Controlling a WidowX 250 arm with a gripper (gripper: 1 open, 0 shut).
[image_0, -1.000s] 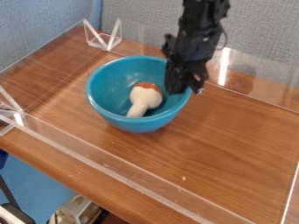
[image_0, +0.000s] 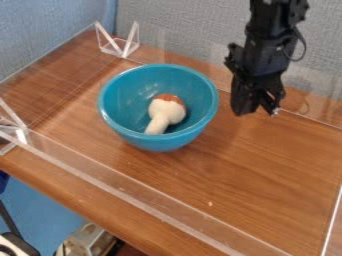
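Note:
A teal bowl (image_0: 128, 116) stands on the wooden table left of centre, holding a white mushroom-like toy (image_0: 163, 117) with an orange top. The black gripper (image_0: 251, 100) hangs at the back right, above and just beyond the bowl's right rim, apart from the toy. Its fingers are small and dark, with nothing visible held between them; it looks shut.
Bare wooden tabletop (image_0: 254, 190) fills the right and front. Clear barriers run along the edges, with white brackets (image_0: 118, 42) at the back left and left side. Grey padded walls stand behind.
The gripper has moved to the right, from over the bowl's right part to beyond its rim. The bowl and toy look unmoved.

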